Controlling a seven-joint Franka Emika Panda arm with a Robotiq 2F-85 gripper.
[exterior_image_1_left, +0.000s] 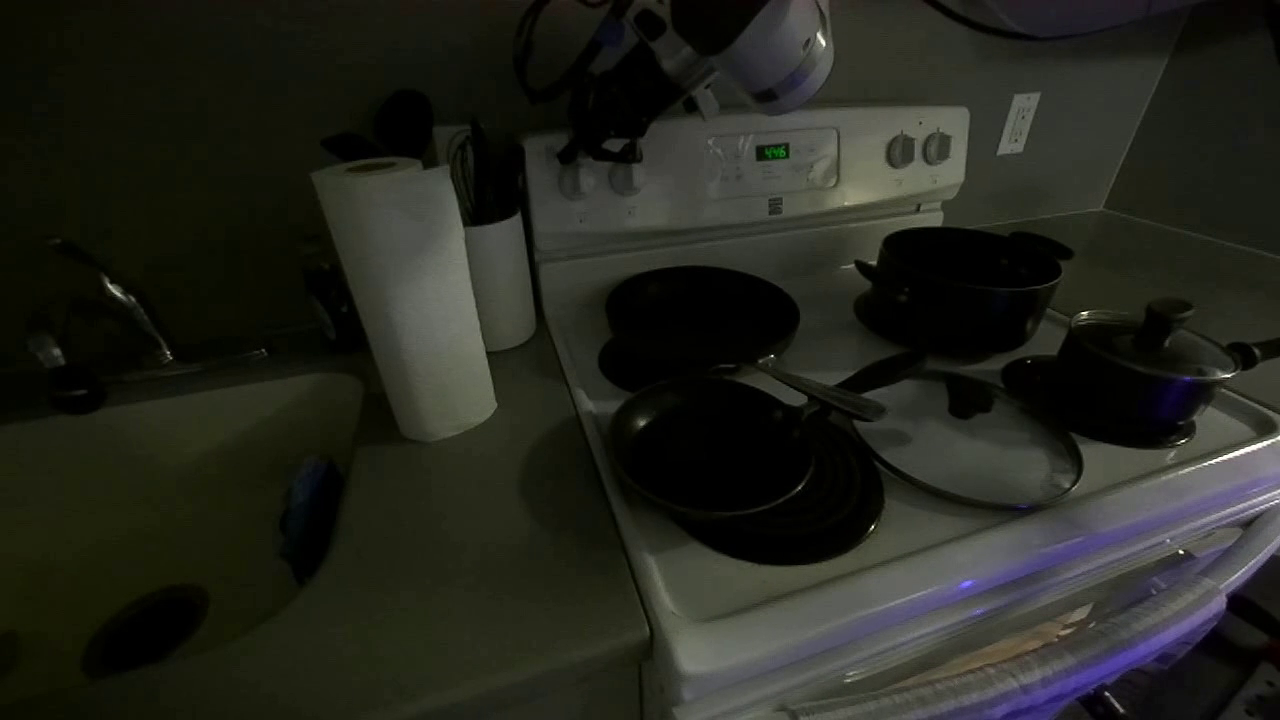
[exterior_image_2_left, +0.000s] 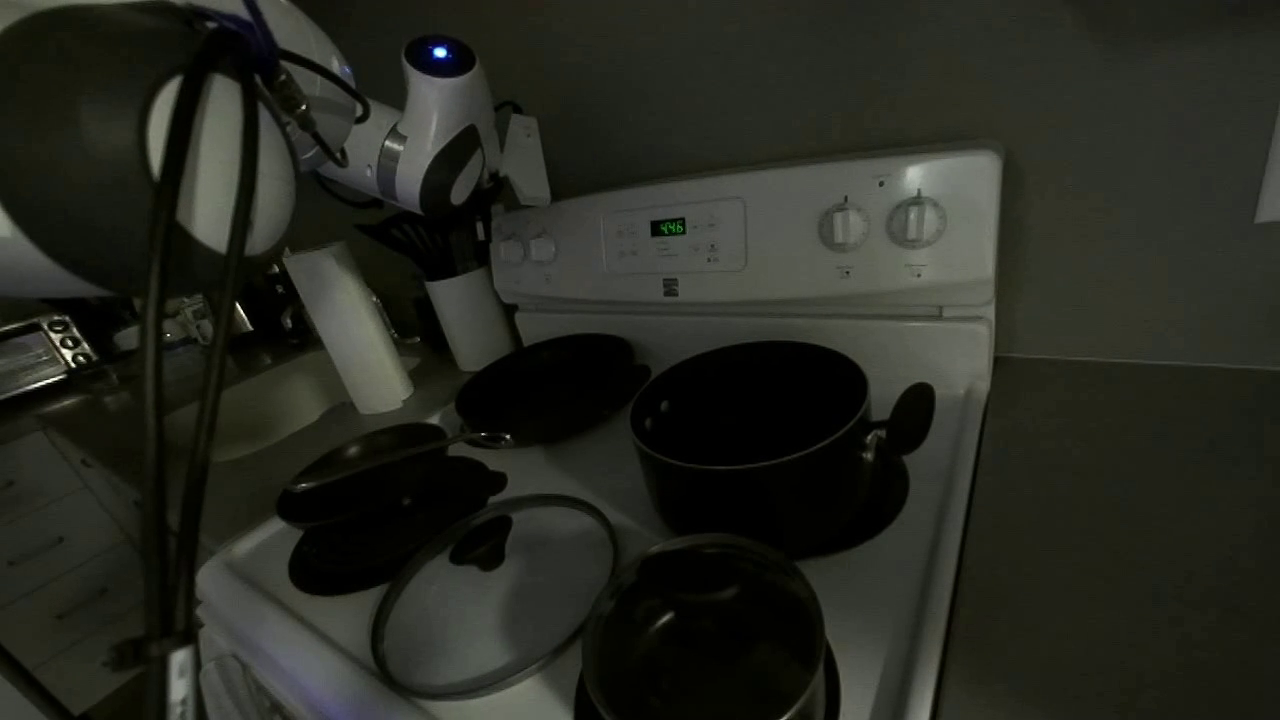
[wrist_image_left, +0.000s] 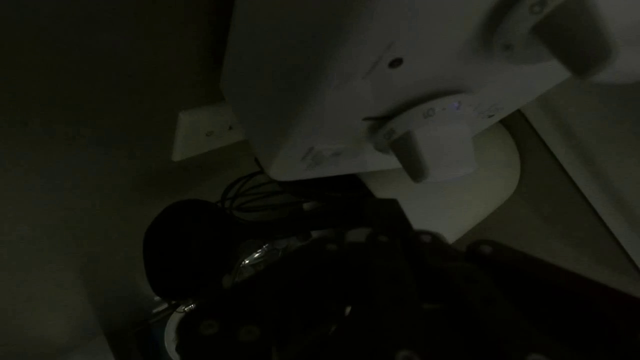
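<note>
In exterior view 1, my dark gripper hangs in front of the left end of the stove's back panel, just above the two left knobs. Its black fingers are shut in the wrist view, and nothing shows between them. The nearer white knob lies just beyond the fingertips, apart from them as far as the dark picture tells. A second knob appears at the upper right. In exterior view 2 the arm reaches over toward the same left knobs, while the gripper itself is mostly hidden.
Left of the stove stand a white utensil crock and a paper towel roll. Below on the cooktop are two pans, a big pot, a glass lid and a lidded saucepan. The wall is close behind the panel.
</note>
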